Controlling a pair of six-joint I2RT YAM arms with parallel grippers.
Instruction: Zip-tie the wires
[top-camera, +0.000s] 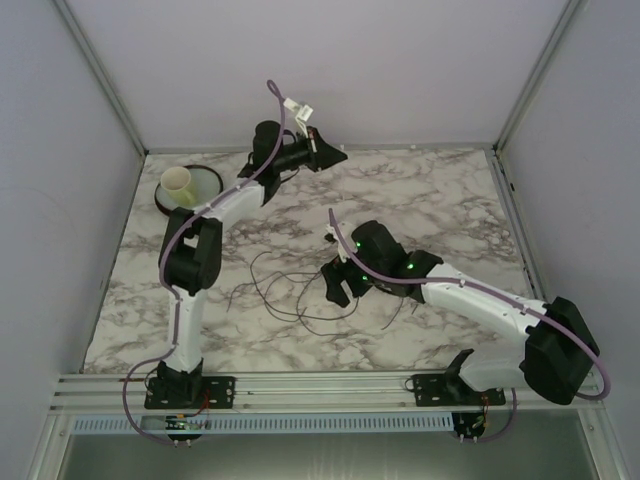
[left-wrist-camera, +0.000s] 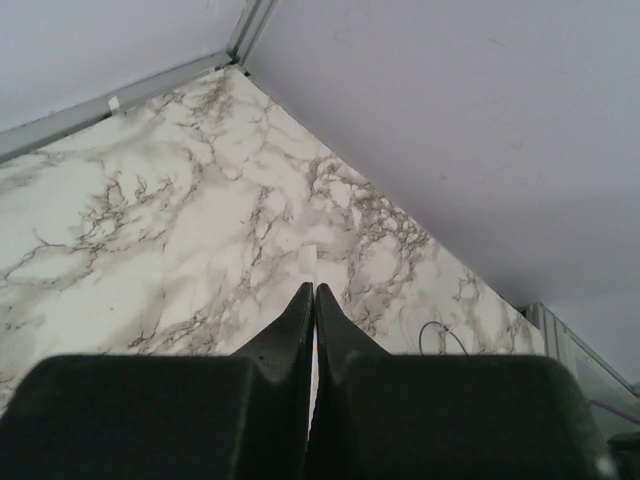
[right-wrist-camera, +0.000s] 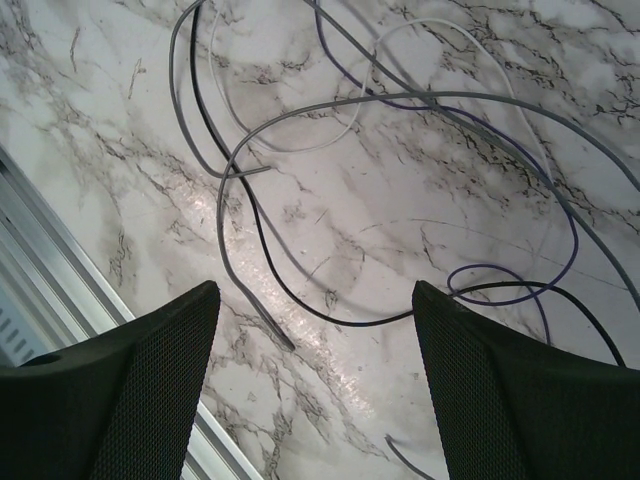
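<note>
Several loose wires lie tangled on the marble table in the middle: a grey wire (right-wrist-camera: 462, 98), a black wire (right-wrist-camera: 352, 323), a white wire (right-wrist-camera: 300, 150) and a blue wire (right-wrist-camera: 569, 260). My right gripper is over them, its two fingers apart, with wires on the table seen between them. My left gripper is raised at the back of the table, shut; a thin pale strip shows below its fingertips, too unclear to tell whether held or on the table.
A cream mug (top-camera: 176, 184) stands on a dark-rimmed round plate (top-camera: 208, 188) at the back left. Bare table (top-camera: 460, 200) is free at the back right. Walls enclose the sides and back.
</note>
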